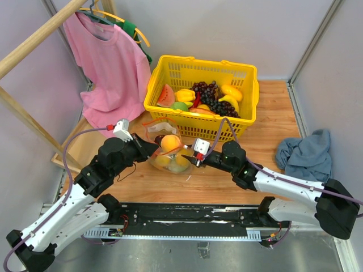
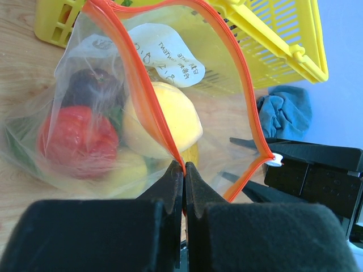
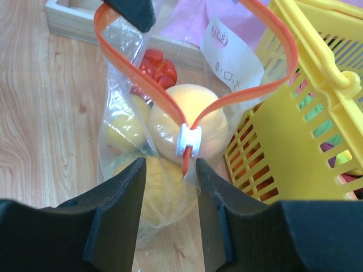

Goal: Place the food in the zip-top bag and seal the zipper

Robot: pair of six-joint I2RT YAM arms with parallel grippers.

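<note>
The clear zip bag point(image 1: 178, 167) with orange zip edges point(image 2: 249, 107) holds several foods, among them a pale round one point(image 2: 170, 122), a red one point(image 2: 79, 141) and a yellow one point(image 3: 161, 192). Its mouth gapes in both wrist views. My left gripper is shut on the bag's zip edge partway along one side of the mouth. A white slider point(image 3: 189, 139) sits at one end, where the two zip strips meet. My right gripper is part open, its fingertips on either side of the bag's corner just below the slider.
Behind the bag stands a yellow basket point(image 1: 198, 62) full of produce. A pink shirt point(image 1: 110, 62) hangs on a wooden rack at left. A blue-grey cloth point(image 1: 306, 156) lies at far right. Bare table shows in front of the bag.
</note>
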